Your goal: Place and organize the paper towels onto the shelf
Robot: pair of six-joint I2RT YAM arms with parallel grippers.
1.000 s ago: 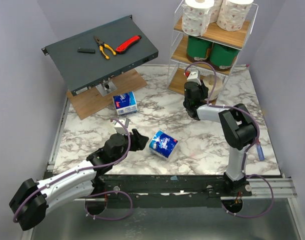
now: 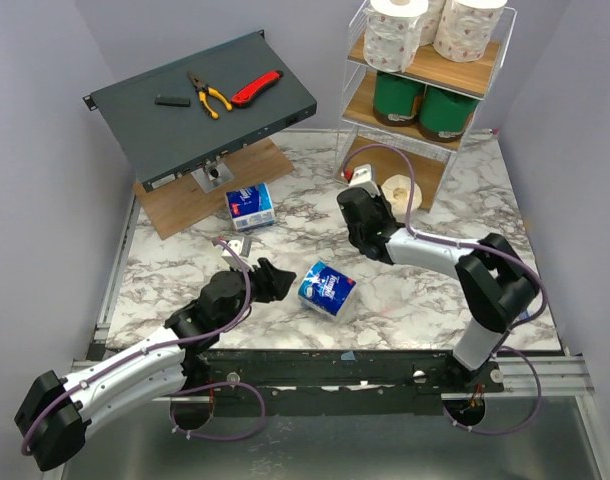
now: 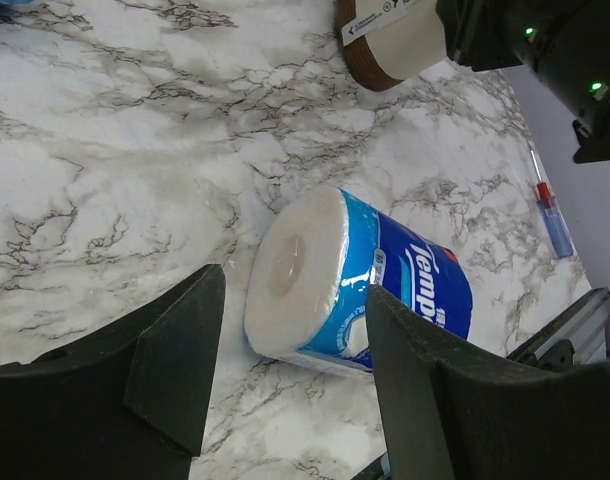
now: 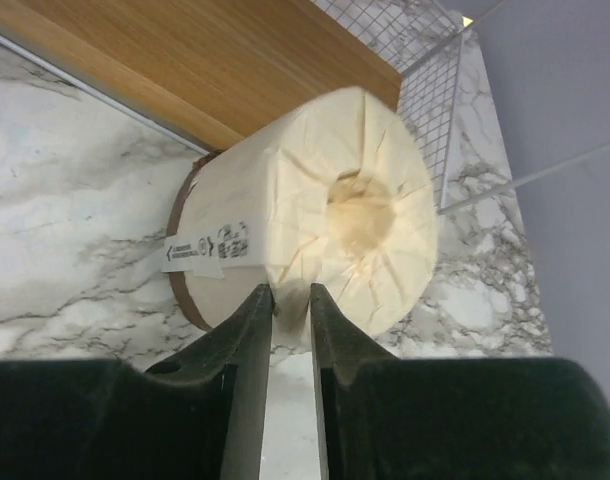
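Note:
In the right wrist view a beige-wrapped roll (image 4: 225,200) leans before the lowest shelf, and my right gripper is nearly closed on its creased near edge. From above, this roll (image 2: 400,192) is partly hidden by the gripper (image 2: 368,178). My left gripper stands open and empty, fingers wide apart. Beyond them lies a blue Tempo roll (image 3: 410,265) on its side, also seen from above as the blue pack (image 2: 327,289), right of the left gripper (image 2: 242,246). The white wire shelf (image 2: 455,70) stands at back right.
Patterned rolls (image 2: 393,36) fill the top shelf and green rolls (image 2: 398,98) the middle one. Another blue pack (image 2: 250,206) stands by the dark tool panel (image 2: 175,120). A blue tool lies on the front right marble.
My right gripper has come forward and left, and the beige roll has moved with it off its place on the lowest shelf. The left arm has shifted slightly left.

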